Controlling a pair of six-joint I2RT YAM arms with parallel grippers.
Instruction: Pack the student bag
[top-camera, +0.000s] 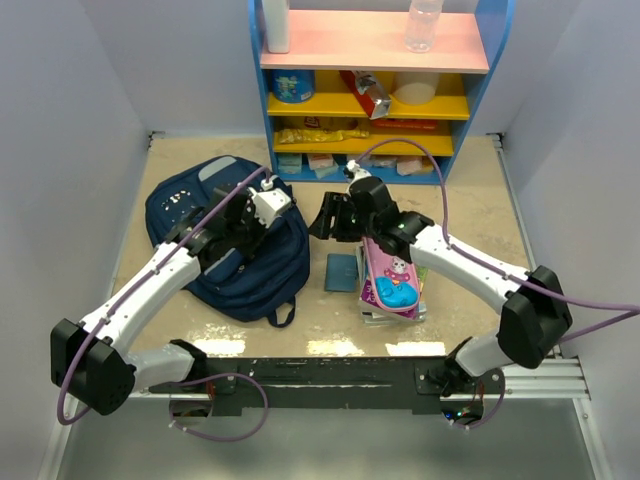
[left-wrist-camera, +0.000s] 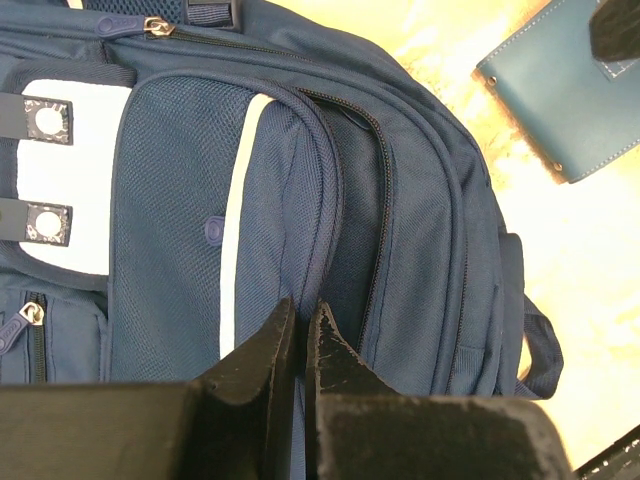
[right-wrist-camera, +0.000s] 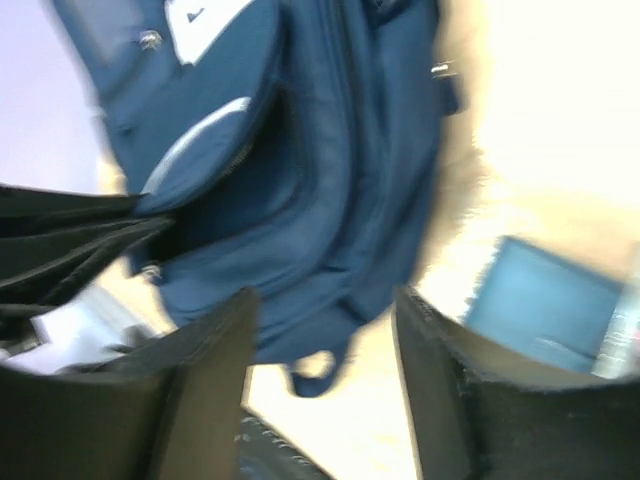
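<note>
A dark blue school bag (top-camera: 262, 272) lies on the left of the table, its zipped edge gaping in the left wrist view. My left gripper is shut on the fabric edge of the bag's compartment (left-wrist-camera: 318, 255). The blue notebook (top-camera: 341, 272) rests flat on the table, between the bag and the stack of books. Near the bag's right side, my right gripper (top-camera: 325, 226) is open; its fingers (right-wrist-camera: 232, 335) stand apart with nothing between them. The notebook (right-wrist-camera: 545, 300) shows right of those fingers in the right wrist view, clear of them.
A pink pencil case (top-camera: 392, 275) sits on stacked books (top-camera: 375, 318), partly under my right forearm. Behind stands a shelf (top-camera: 300, 105) holding bottles, snacks and boxes. Bare table (top-camera: 480, 215) shows at the right.
</note>
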